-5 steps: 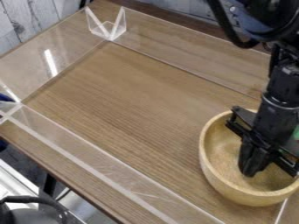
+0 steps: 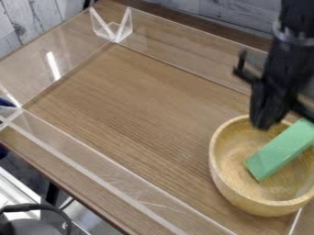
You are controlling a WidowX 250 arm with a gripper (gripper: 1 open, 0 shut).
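Observation:
My gripper [image 2: 263,110] is blurred, raised over the wooden bowl [image 2: 227,165] at the right; its fingers look close together, with nothing visible between them, though the blur hides detail. In the bowl lies a light green block [image 2: 277,151], set diagonally toward the bowl's right side.
The wooden table [image 2: 123,119] is mostly bare to the left and centre. Clear acrylic edging runs along its borders, with a small clear bracket [image 2: 113,27] near the back. A dark cable [image 2: 31,209] lies at the bottom left.
My gripper has risen up out of the bowl. The green block now shows inside the bowl, where the gripper was before.

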